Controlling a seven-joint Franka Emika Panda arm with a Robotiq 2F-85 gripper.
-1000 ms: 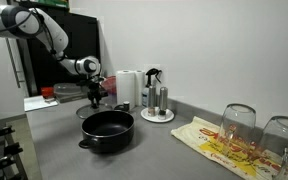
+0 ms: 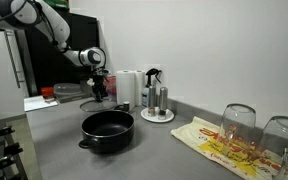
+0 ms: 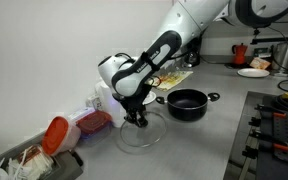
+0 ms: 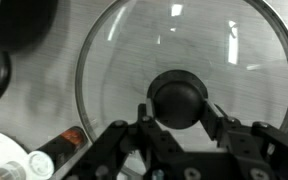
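Note:
A clear glass lid [image 4: 114,60] with a dark rim and round black knob [image 4: 177,98] fills most of the wrist view. My gripper is shut on the knob, with a finger on either side. In exterior view 2, the lid [image 3: 144,138] hangs under the gripper [image 3: 136,118] at the counter's near left part; its height over the surface is hard to tell. A black two-handled pot [image 2: 107,130] stands uncovered on the grey counter, nearer the camera in exterior view 1. The lid [image 2: 98,105] is just behind it there.
Bottles [image 2: 152,101] stand on a white plate [image 2: 157,116] by the wall, near a paper towel roll [image 2: 126,86]. Glass jars [image 2: 237,125] and a patterned cloth [image 2: 206,140] lie farther along. Red bowls [image 3: 60,135] sit at the other end. Bare counter surrounds the pot's front.
In exterior view 1, the gripper and lid have shifted slightly up and to the right. More of the lid shows above the pot's rim. The pot has not moved.

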